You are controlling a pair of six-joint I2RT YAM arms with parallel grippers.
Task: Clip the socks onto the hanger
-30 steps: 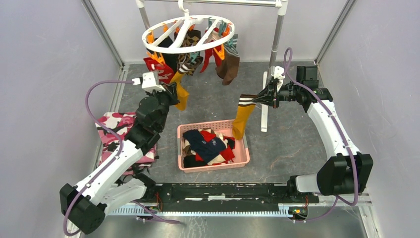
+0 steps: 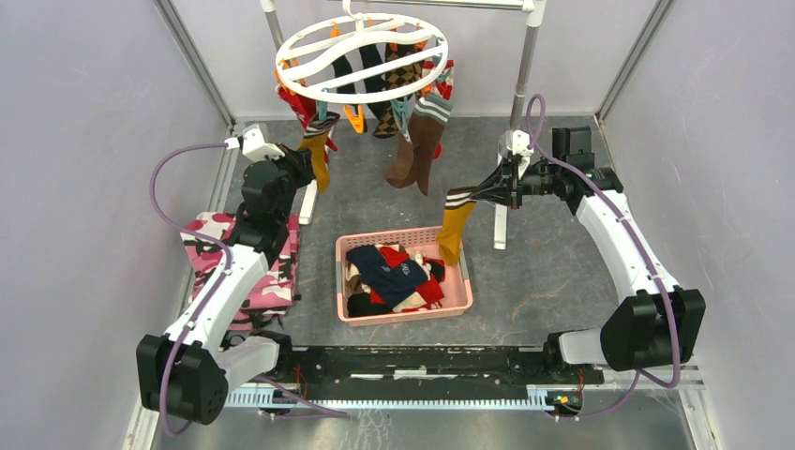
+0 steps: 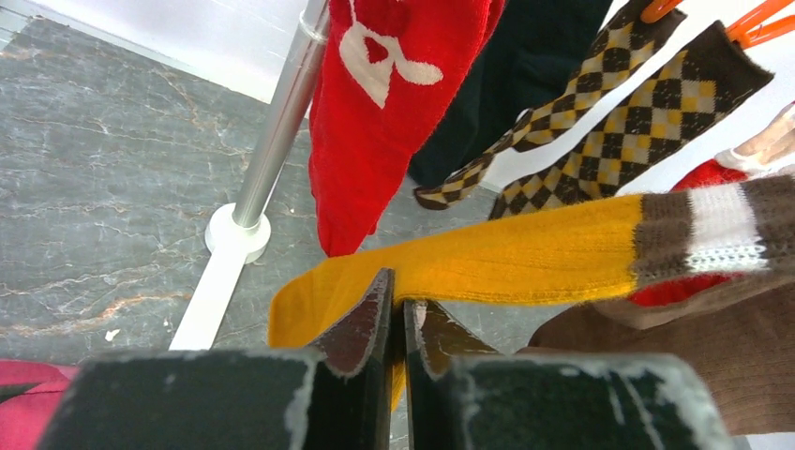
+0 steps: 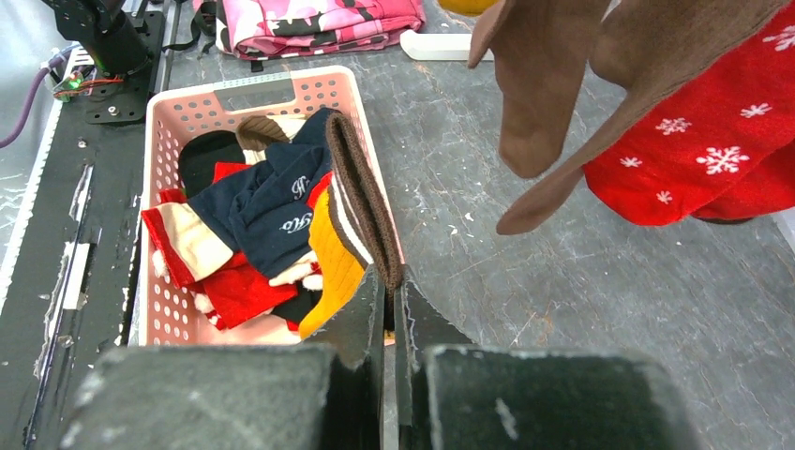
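The white round hanger (image 2: 364, 94) hangs at the top with several socks clipped around it. A mustard sock with a brown-and-white striped cuff (image 3: 544, 248) hangs from its left side. My left gripper is at this sock's foot, its fingertips close together with mustard cloth bending in between them; whether they still grip it does not show clearly. My right gripper is shut on the brown cuff of a second mustard sock (image 2: 456, 225), which hangs toe-down over the basket's right rear corner.
Below the hanger stands a pink basket (image 2: 406, 319) with several loosely heaped socks. A brown pair (image 2: 422, 145) dangles between the arms. Metal stand posts (image 2: 525, 66) flank the hanger. Pink patterned cloth (image 2: 272, 291) lies at left. Floor right of the basket is clear.
My left gripper has moved left with the first mustard sock, and the hanger has turned. The brown pair swings. My right gripper has shifted slightly left with its sock.
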